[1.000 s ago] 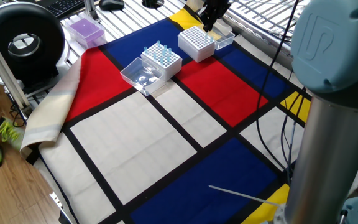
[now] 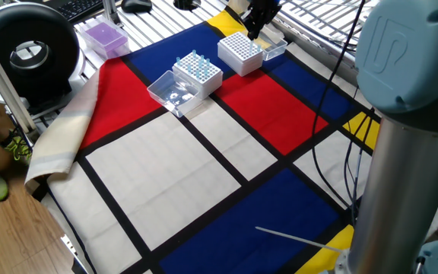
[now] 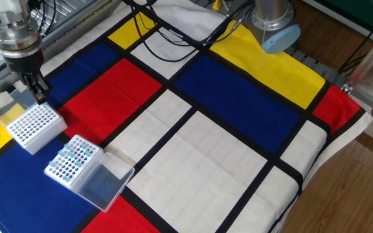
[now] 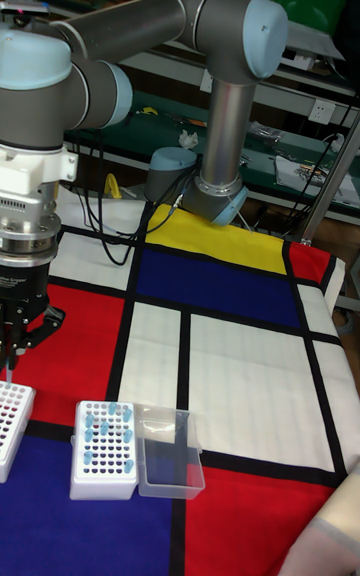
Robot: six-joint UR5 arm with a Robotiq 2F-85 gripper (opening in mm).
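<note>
My gripper (image 3: 41, 98) points down over the back edge of a white tip rack (image 3: 36, 129), whose grid of holes looks mostly empty. A small pale-blue tip (image 2: 252, 46) shows at that rack's edge, just under the fingers in exterior view 1. Whether the fingers touch or hold it is too small to tell. Beside it stands a second white rack (image 4: 103, 467) with several light-blue tips (image 3: 68, 155) standing in its holes. In exterior view 3 the gripper is partly cut off by the left edge.
A clear open lid (image 2: 175, 93) adjoins the second rack, and another clear lid (image 2: 275, 46) lies behind the first. A purple-topped box (image 2: 106, 38) sits at the table's far left. Black cables (image 3: 167, 40) loop near the arm's base. Much of the patterned cloth (image 3: 196, 171) is bare.
The arm, racks and tips look the same throughout. Only a person's shoes at the left edge of exterior view 1 have shifted.
</note>
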